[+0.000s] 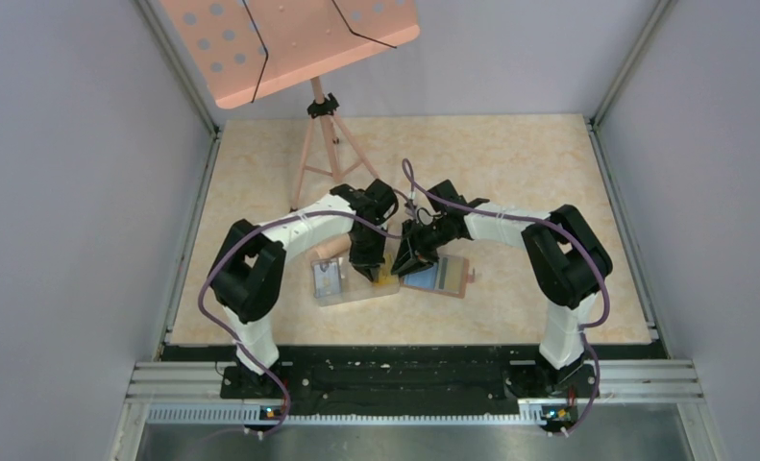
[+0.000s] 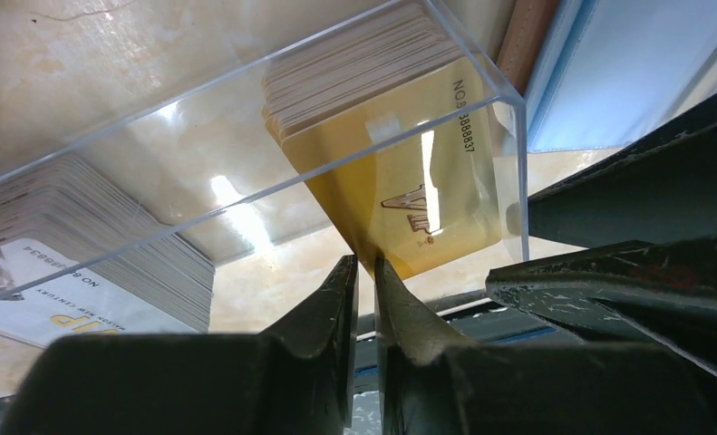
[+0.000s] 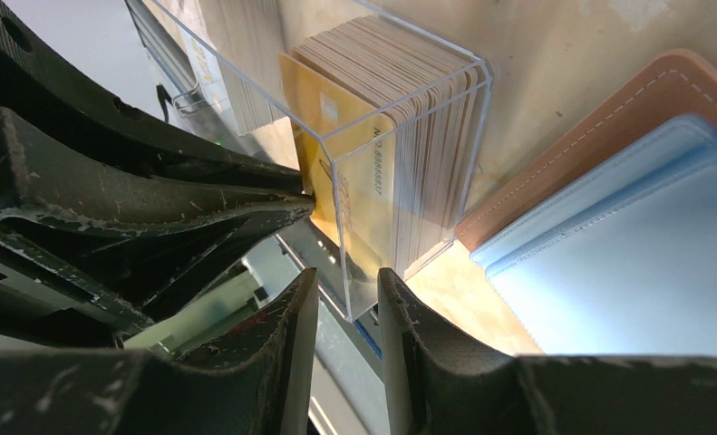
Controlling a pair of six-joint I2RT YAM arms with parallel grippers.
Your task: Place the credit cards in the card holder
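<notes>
A clear box (image 2: 508, 113) holds a stack of gold cards (image 2: 400, 204) at its right end and a stack of white cards (image 2: 101, 304) at its left. My left gripper is shut, its tips at the lower corner of the front gold card; whether that card's edge is pinched is hidden. In the right wrist view, one gold card (image 3: 314, 136) leans apart from the stack beside the left fingers. At the box's right end, my right gripper stands part open, with no card visible between its fingers. The brown card holder (image 3: 608, 127) with blue pockets lies right of the box.
Behind the box lies a tan cylinder (image 1: 331, 247), and farther back stands a pink easel (image 1: 330, 144). Both grippers crowd close together at the box. Table space (image 1: 539, 298) to the right of the card holder is free.
</notes>
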